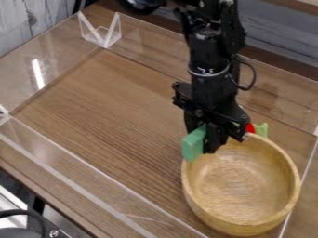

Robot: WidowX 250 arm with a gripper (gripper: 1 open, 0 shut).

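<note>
My gripper (199,134) hangs at the far-left rim of a wooden bowl (243,191), shut on a green object (194,142) that is held tilted at that rim. The black arm hides part of what lies behind it. A red object (250,128) with a green part shows just behind the bowl, partly hidden by the gripper.
The wooden table (93,121) is clear on the left and in the middle. A clear plastic corner piece stands at the back left. A dark cable runs at the bottom left corner.
</note>
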